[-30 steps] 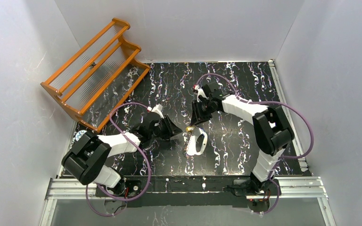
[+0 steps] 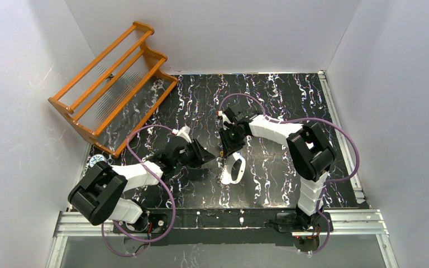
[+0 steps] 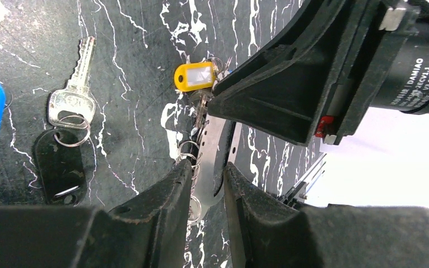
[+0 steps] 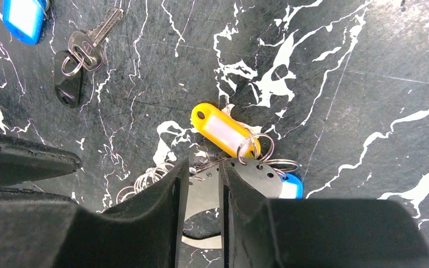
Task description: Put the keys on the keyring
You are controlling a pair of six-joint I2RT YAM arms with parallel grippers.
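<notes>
A silver keyring plate lies flat on the black table, with several small rings along its edge. By its far end lies a yellow tag with its rings, and part of a blue tag shows there. My right gripper is over this end, its fingers part open, the plate visible between them. Left of the plate, my left gripper hovers, fingers slightly apart; I see nothing clearly held between them. A loose key with a small ring and a black fob rests on the table.
Another blue tag lies beyond the loose key. A wooden rack stands at the back left. Both grippers are close together near the plate; the table at the back right is free.
My right gripper has moved left and towards the front, and now covers more of the yellow tag in the top view. The left arm has shifted slightly left. The plate stays put.
</notes>
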